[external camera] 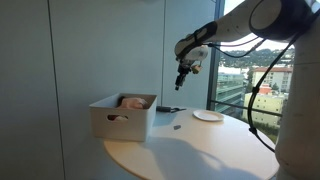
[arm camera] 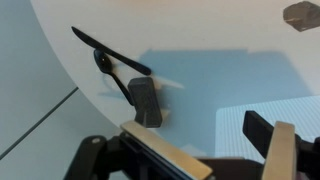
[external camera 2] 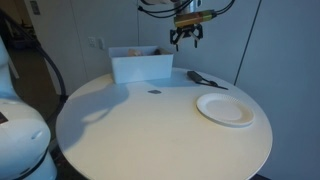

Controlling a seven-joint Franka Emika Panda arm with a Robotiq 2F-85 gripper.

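My gripper (external camera: 181, 83) hangs in the air above the far side of the table, its fingers apart and empty. In the wrist view its two fingers (arm camera: 168, 152) stand wide apart, with nothing between them. Beneath, a dark knife (arm camera: 110, 51) and a black spoon-like utensil (arm camera: 113, 76) lie beside a dark block (arm camera: 146, 102). The same group of dark utensils (external camera 2: 207, 80) lies near the far table edge in exterior view 2. A small grey piece (arm camera: 301, 15) rests flat, away from them.
A white open box (external camera 2: 142, 69) stands at the back of the table with pinkish-brown contents (external camera: 131, 102) partly visible. On the other side lies an empty white plate (external camera 2: 226, 111). The front of the round table (external camera 2: 150, 140) is clear.
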